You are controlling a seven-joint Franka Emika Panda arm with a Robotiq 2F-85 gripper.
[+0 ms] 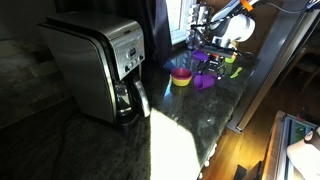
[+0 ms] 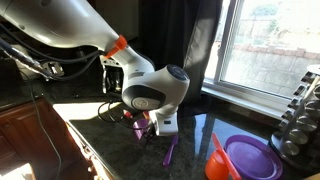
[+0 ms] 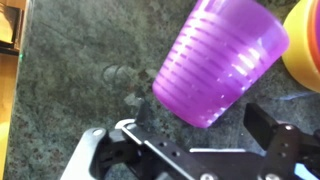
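Observation:
A purple ribbed cup (image 3: pixel 215 65) fills the top middle of the wrist view, tilted across the picture. My gripper is open, its dark fingers well apart, one at each lower side of the cup. The near end of the cup reaches toward the gap, and no grip on it shows. From the first exterior view, the cup (image 1: pixel 205 81) is on the dark counter just below the gripper. In the second exterior view the arm's wrist hides most of the gripper.
Right beside the cup stands a yellow bowl (image 1: pixel 181 80) with a red inside. A purple plate (image 2: pixel 262 163) and an orange-red item (image 2: pixel 217 165) lie near the window. A coffee maker (image 1: pixel 100 65) occupies the near counter. Dark counter (image 1: pixel 200 120) in front is otherwise clear.

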